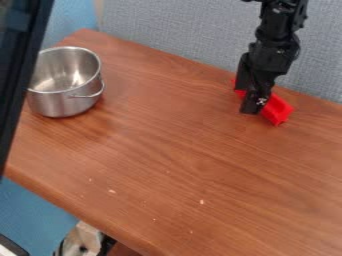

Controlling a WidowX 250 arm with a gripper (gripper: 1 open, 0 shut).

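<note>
My black gripper [254, 98] reaches down at the right rear of the wooden table, over a red object [278, 110] that sticks out to either side behind it. The fingertips sit at or against the red object; whether they are shut on it is not clear.
A steel pot [64, 82] with a handle stands at the left edge of the table [160, 180]. The middle and front of the table are clear. A grey wall rises behind, and a dark frame runs along the upper left.
</note>
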